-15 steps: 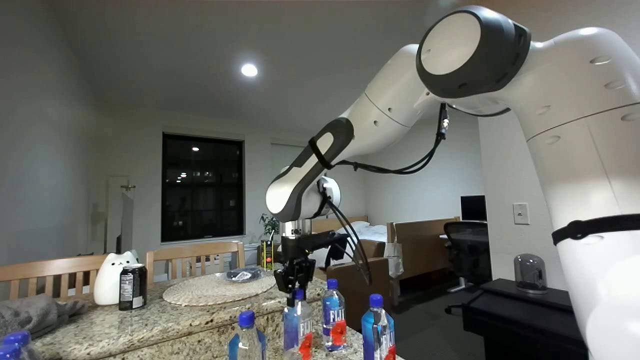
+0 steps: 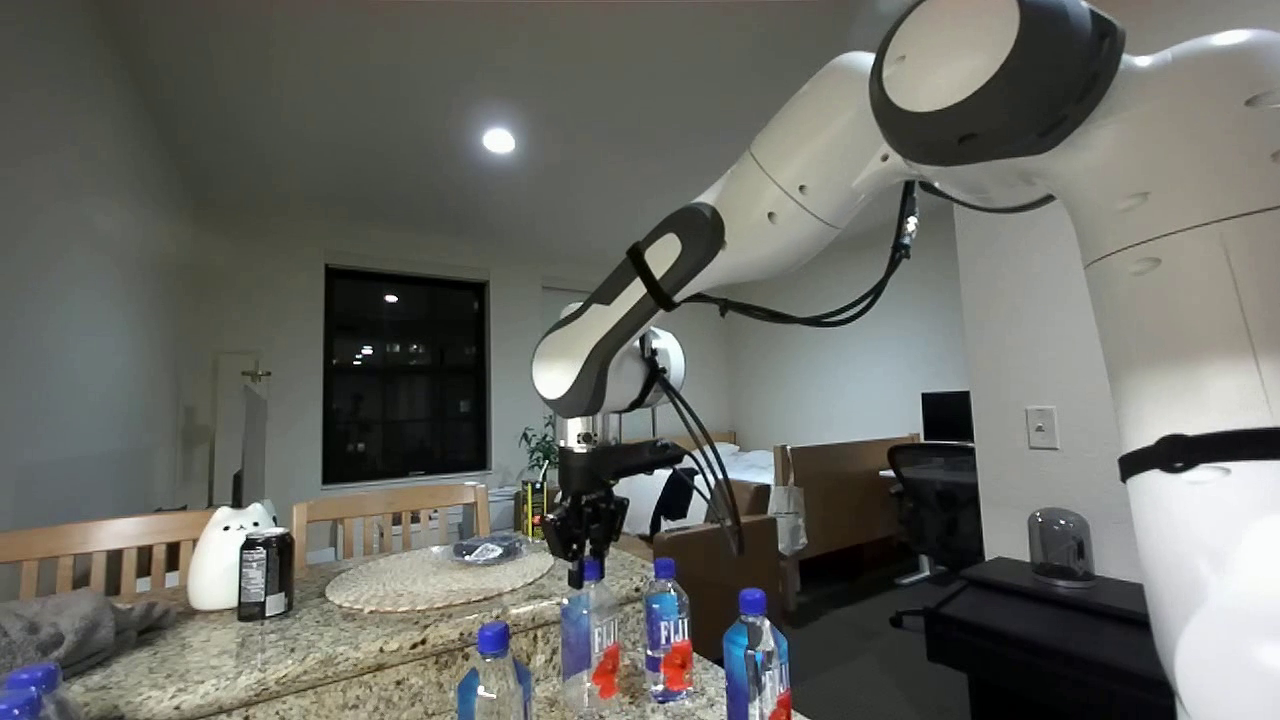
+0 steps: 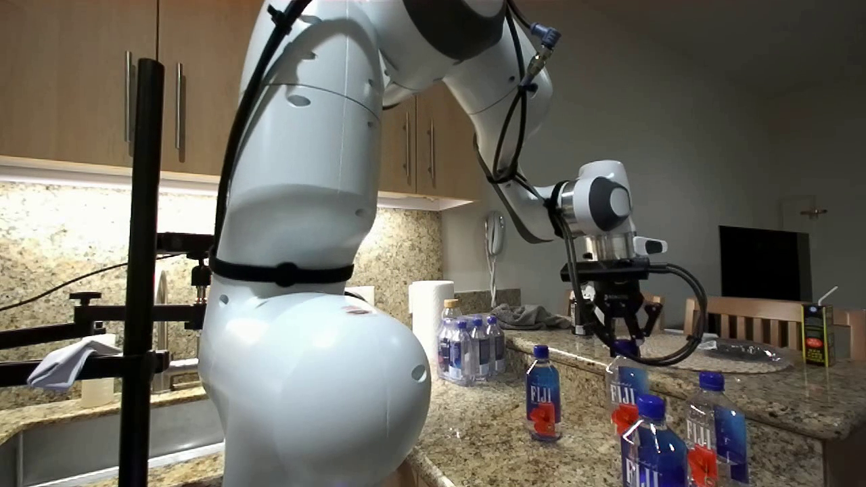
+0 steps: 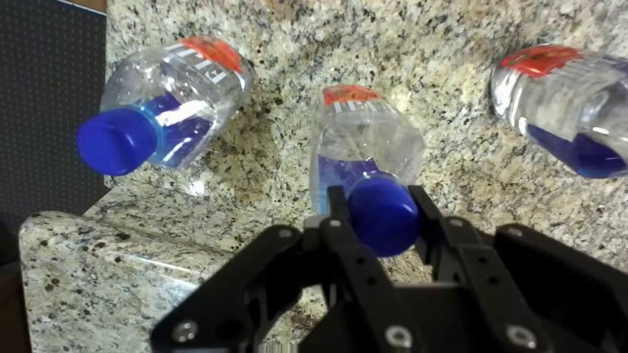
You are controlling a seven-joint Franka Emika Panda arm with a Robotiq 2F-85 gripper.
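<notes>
My gripper is shut on the blue cap (image 4: 385, 217) of a clear FIJI bottle (image 4: 365, 138), one finger on either side. The held bottle (image 2: 590, 642) hangs nearly upright just above the lower counter in exterior view 1. Exterior view 2 shows the gripper (image 3: 629, 334) over this bottle (image 3: 625, 389), whose base is hidden there by another bottle. To its left in the wrist view stands one FIJI bottle (image 4: 182, 100), and a further one (image 4: 559, 112) is cut off at the right edge.
Several more bottles stand close by, among them one nearest exterior view 2 (image 3: 653, 446) and one nearer the arm base (image 3: 544, 393). A raised granite ledge (image 2: 300, 642) borders the lower counter. On it are a woven mat (image 2: 408, 582), a black can (image 2: 265, 576) and a white cat figure (image 2: 228, 558).
Compared with a second ago, my gripper and the bottle under it are slightly higher and a little further left in exterior view 1. The other bottles have stayed put.
</notes>
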